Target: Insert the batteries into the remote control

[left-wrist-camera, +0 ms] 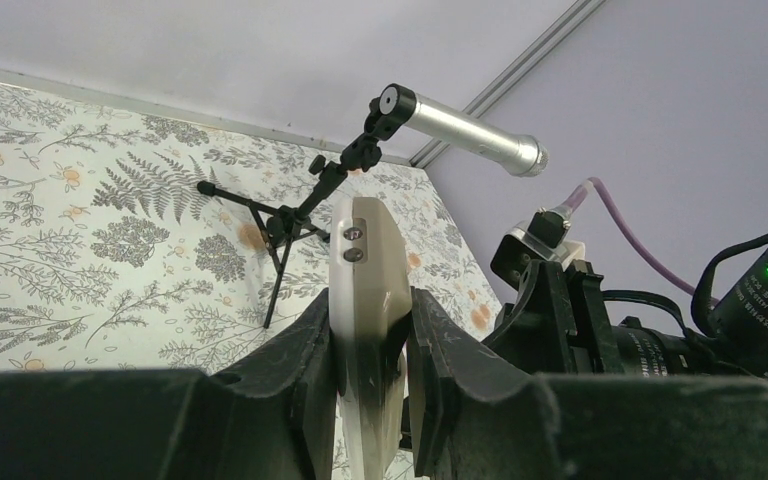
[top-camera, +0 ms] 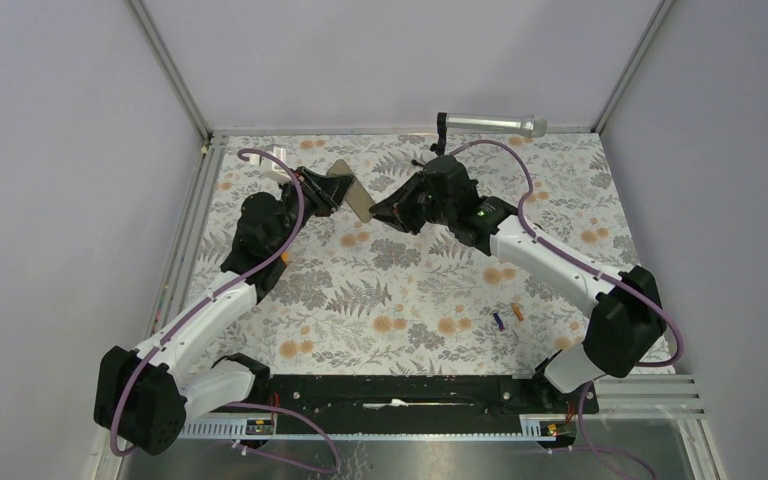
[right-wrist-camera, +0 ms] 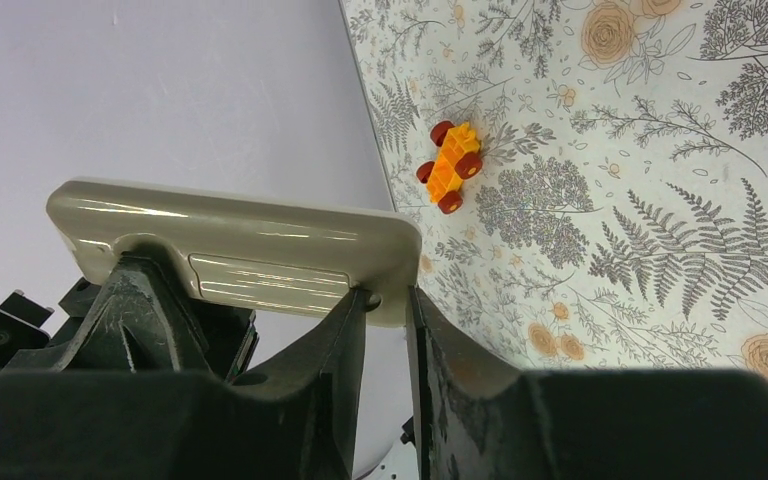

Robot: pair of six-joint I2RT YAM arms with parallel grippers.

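Note:
The beige remote control (top-camera: 354, 195) is held in the air above the mat by my left gripper, shut around its narrow body. My right gripper is at the remote's other end, its fingertips by a small notch at the edge of the rectangular battery cover (right-wrist-camera: 265, 280); its fingers stand slightly apart. Two small batteries, a purple one (top-camera: 498, 321) and an orange one (top-camera: 517, 311), lie on the mat at the lower right.
An orange-and-red toy car (right-wrist-camera: 450, 165) lies on the left side of the mat. A black stand with a silver cylinder (top-camera: 490, 124) stands at the back right. The middle front of the mat is clear.

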